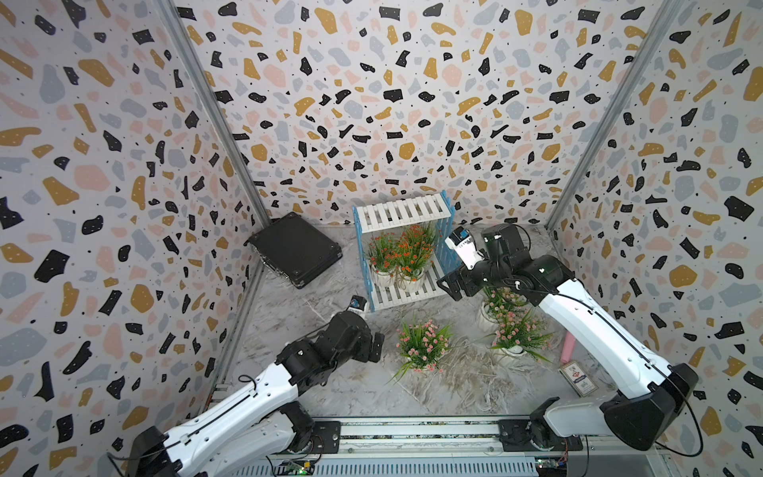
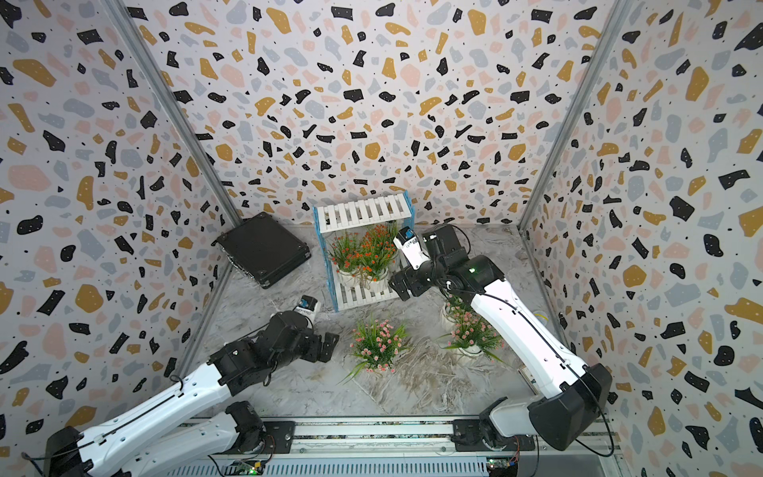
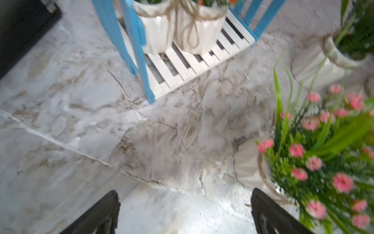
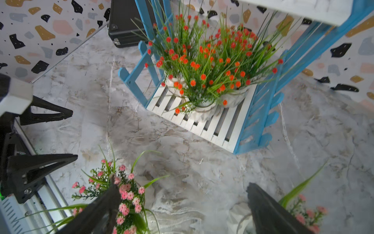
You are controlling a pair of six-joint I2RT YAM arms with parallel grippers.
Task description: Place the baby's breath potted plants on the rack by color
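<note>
The blue-and-white rack [image 1: 403, 213] stands at the back, its upper shelf bare. Orange-red flowering plants [image 4: 210, 83] in white pots crowd its lower shelf. A pink-flowered plant [image 1: 423, 347] is on the floor in front of the rack. Two more pink ones, a rear plant [image 1: 500, 300] partly behind the right arm and a front plant [image 1: 518, 330], are to the right. My left gripper is open over bare floor, left of the nearest pink plant. My right gripper [image 1: 450, 286] hangs open just off the rack's right side, its fingers empty.
A black case [image 1: 295, 248] lies left of the rack. On the far right are a pink object [image 1: 567, 347] and a small card [image 1: 578, 379] box. Marble floor between the rack and the front pink plant is clear.
</note>
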